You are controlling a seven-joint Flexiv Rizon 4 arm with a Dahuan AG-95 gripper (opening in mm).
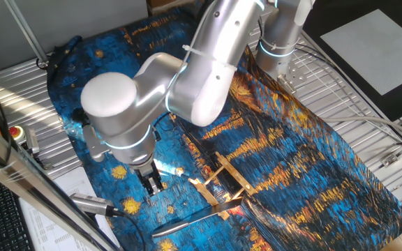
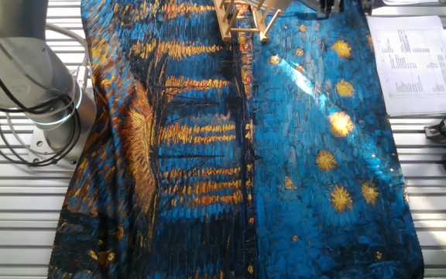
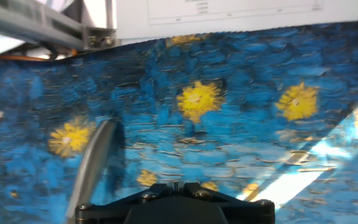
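Observation:
My gripper (image 1: 152, 185) hangs above the blue part of the patterned cloth, pointing down. In the wrist view its black fingers come together at the bottom edge, so the gripper looks shut, with nothing visible between them. A long silver knife-like utensil (image 1: 187, 223) leans with one end on a small wooden frame (image 1: 218, 169), the other reaching over the cloth toward the front. Part of that utensil (image 3: 93, 163) rises at the lower left of the wrist view, apart from the fingers. The second exterior view shows the wooden frame (image 2: 227, 25) at its top edge.
The patterned cloth (image 2: 308, 225) covers most of the slatted metal table (image 2: 14, 221), with folds near the arm's base. Printed paper (image 2: 415, 66), a keyboard (image 1: 2, 216) and a cabled device (image 1: 93, 204) lie along one side. A metal post (image 1: 40, 188) stands close by.

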